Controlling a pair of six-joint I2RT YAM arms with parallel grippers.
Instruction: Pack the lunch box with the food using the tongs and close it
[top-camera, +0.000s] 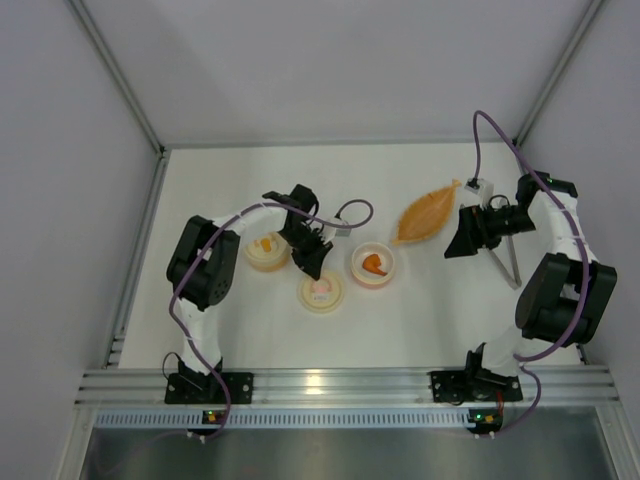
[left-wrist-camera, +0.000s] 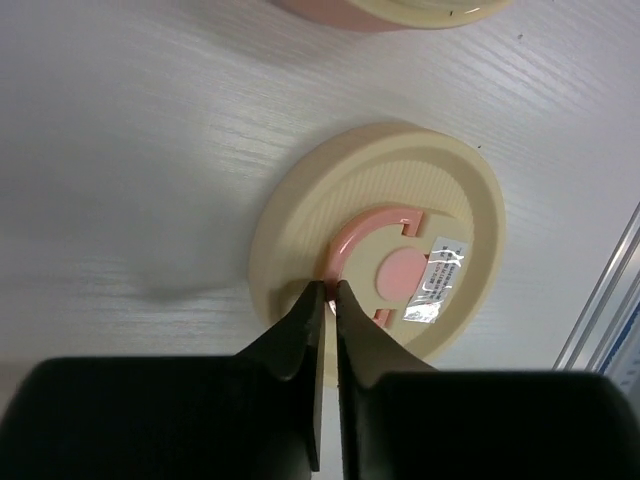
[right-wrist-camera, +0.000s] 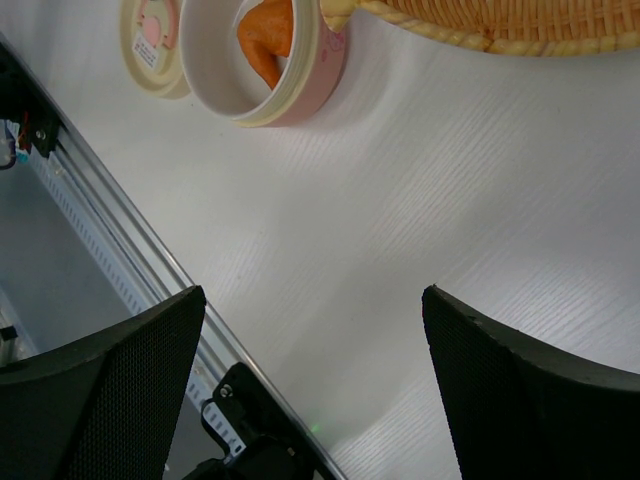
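Note:
A cream round lid (top-camera: 321, 301) with a pink handle is tilted, partly lifted off the table at my left gripper's fingertips. My left gripper has its fingertips close together at the handle's curved edge; whether they grip it is unclear. A pink-and-cream bowl (top-camera: 374, 277) holding an orange drumstick-shaped piece stands right of the lid. A second round container (top-camera: 266, 254) with yellow food sits under the left arm, partly hidden. My right gripper (top-camera: 465, 233) hangs open and empty over the right side, its two fingers far apart in the right wrist view.
A woven leaf-shaped basket (top-camera: 425, 215) lies at the back right, beside the bowl. Metal rails edge the table. The front right and back left of the table are clear.

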